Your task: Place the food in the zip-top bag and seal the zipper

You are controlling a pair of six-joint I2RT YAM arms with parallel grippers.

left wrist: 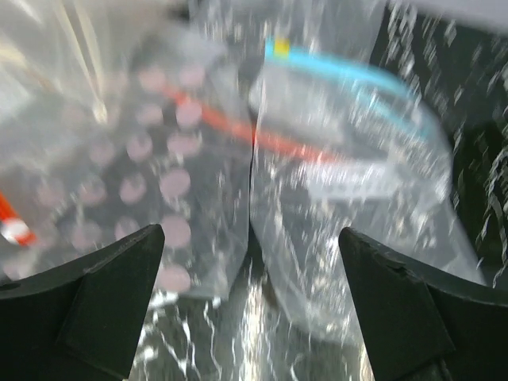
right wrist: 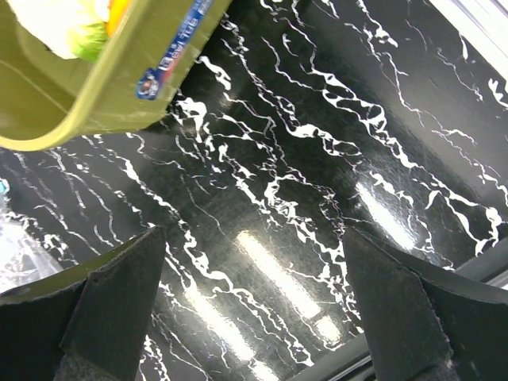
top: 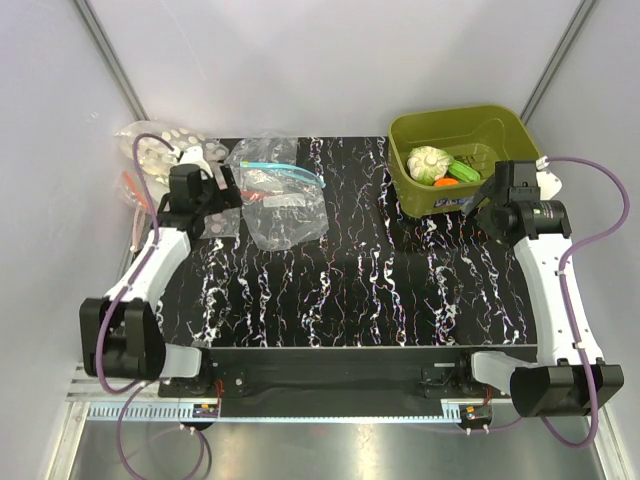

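Observation:
A clear zip top bag (top: 287, 222) with a blue zipper strip lies flat left of the table's middle; its yellow slider shows at the strip's left end in the left wrist view. The food is in a green bin (top: 412, 194) at the back right: a pale cauliflower-like vegetable (top: 428, 163), a green one (top: 463, 171) and an orange piece (top: 446, 182). Over the bags at the left, my left gripper is open with nothing between its fingers. Beside the bin's front right corner, my right gripper stands open and empty above bare table.
More clear bags lie at the left, one dotted white (left wrist: 135, 178) and with red-orange strips, touching or overlapping the zip bag's left side. The marbled table (top: 370, 290) is clear in the middle and front. Walls stand close on both sides.

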